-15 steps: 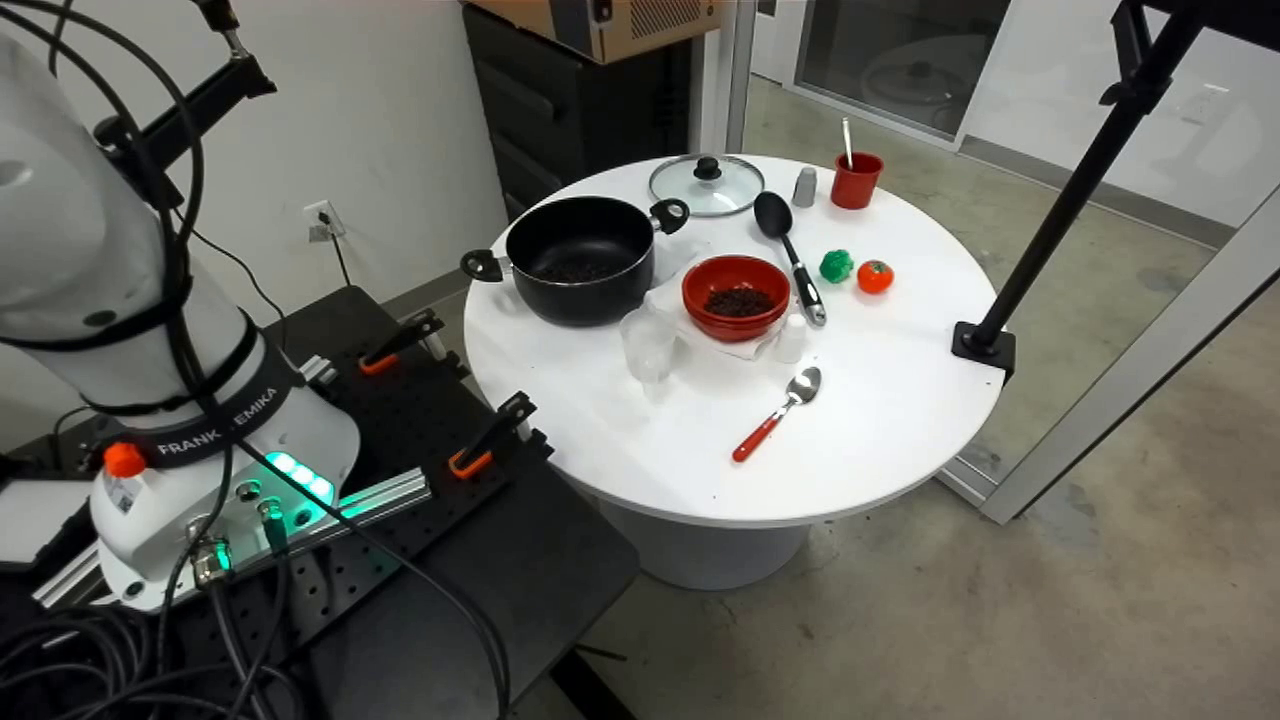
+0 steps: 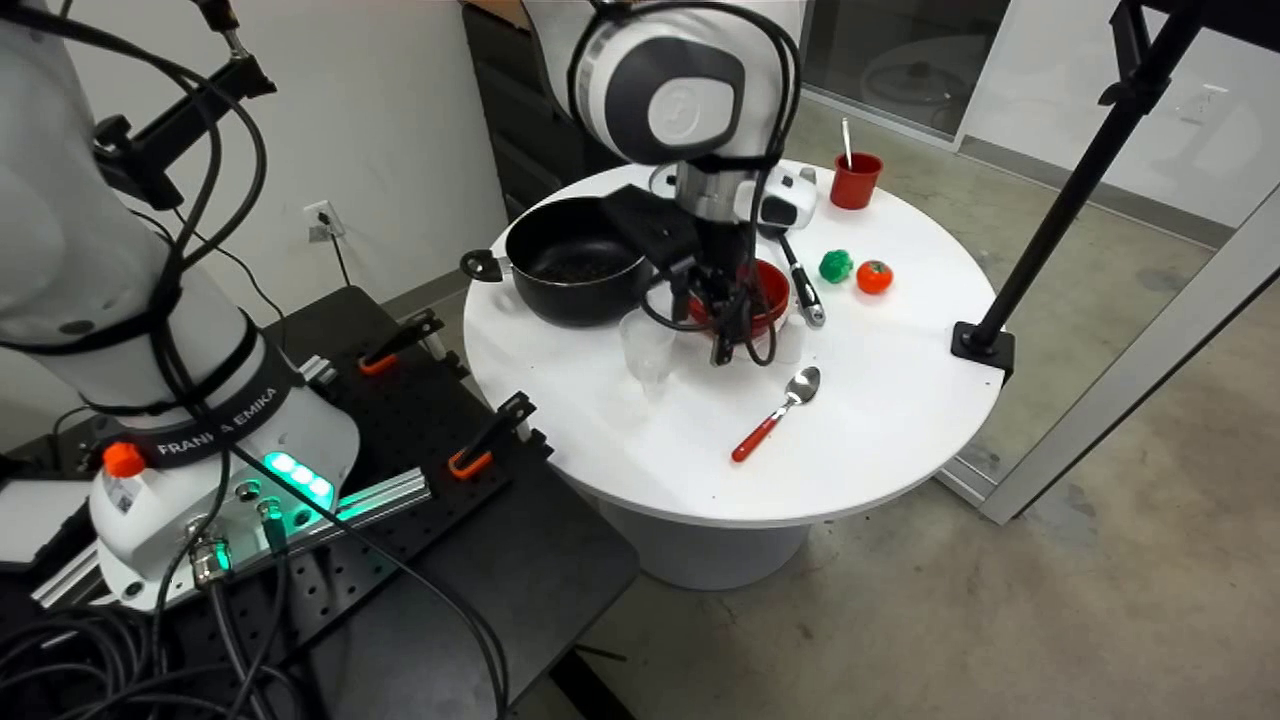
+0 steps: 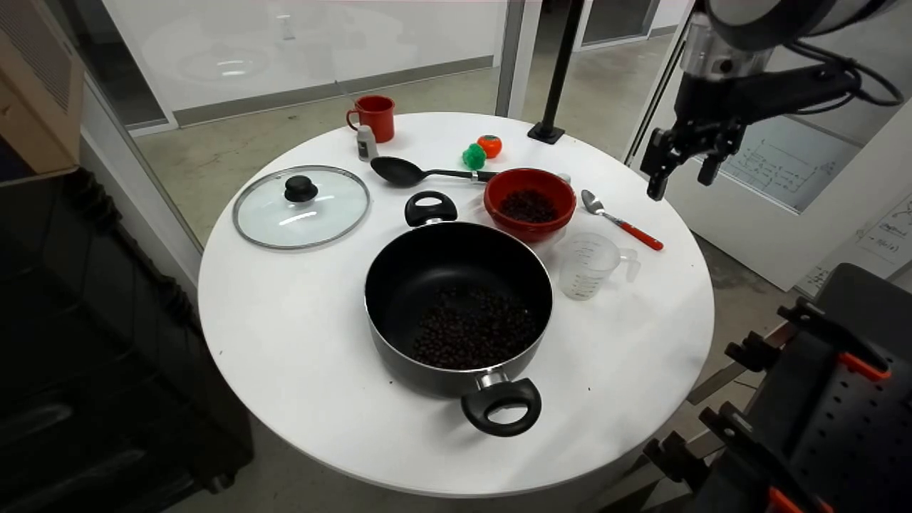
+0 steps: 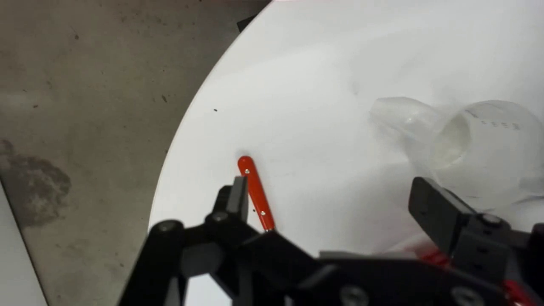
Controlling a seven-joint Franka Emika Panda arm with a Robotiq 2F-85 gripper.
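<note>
My gripper [image 3: 682, 178] stands open in the air above the table's edge, nothing between its fingers. Below it lies a spoon with a red handle [image 3: 641, 236], its bowl toward the red bowls. Looking down in the wrist view, the red handle [image 4: 259, 196] shows beside my left finger, and the clear measuring cup [image 4: 489, 148] is beyond the right one. Red stacked bowls [image 3: 528, 235] hold dark beans. More beans cover part of the bottom of the black pot [image 3: 436, 265]. In exterior view 1 my arm partly covers the bowls.
A glass lid [image 3: 329, 218], a black serving spoon [image 3: 397, 171], a grey shaker [image 3: 365, 144] and a red mug [image 3: 377, 120] stand farther back. Near the bowls are a green broccoli piece [image 3: 474, 157] and a tomato [image 3: 489, 146]. The table's front left [image 3: 282, 342] is bare.
My arm has come into exterior view 1 over the table, now covering parts of the pot, lid and red bowls. The objects on the table appear unmoved.
</note>
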